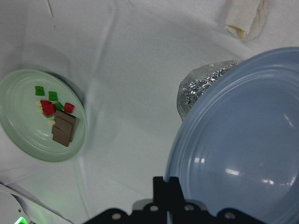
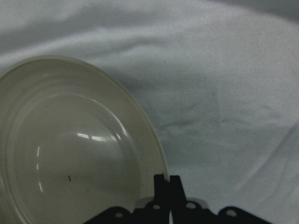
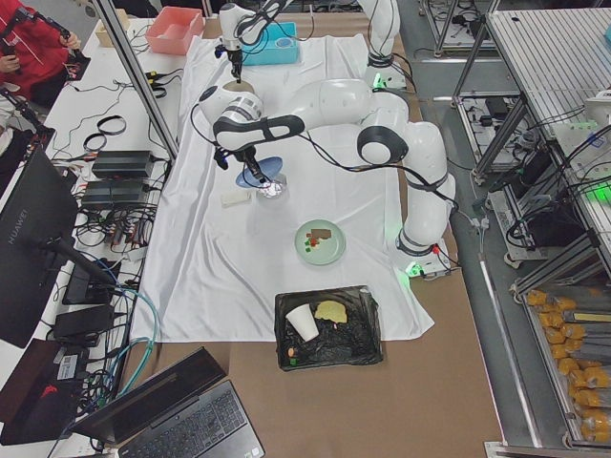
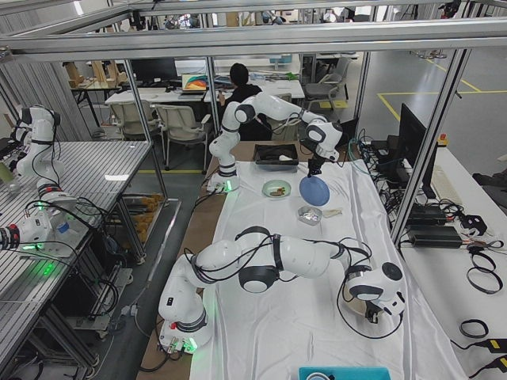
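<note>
My left gripper is shut on the rim of a blue plate [image 1: 238, 140], which hangs over a foil bowl [image 1: 196, 88]. A folded pale wrapper [image 1: 245, 18] lies nearby on the white cloth. A green plate [image 1: 28, 130] holds brown pieces and several red and green bits. In the right wrist view my right gripper is shut on the rim of a beige plate [image 2: 74, 135].
A black lined tray [image 3: 329, 348] with a white cup sits at the table's near end in the camera left view. A blue bin [image 4: 341, 372] stands at the other end. The white cloth between has clear patches.
</note>
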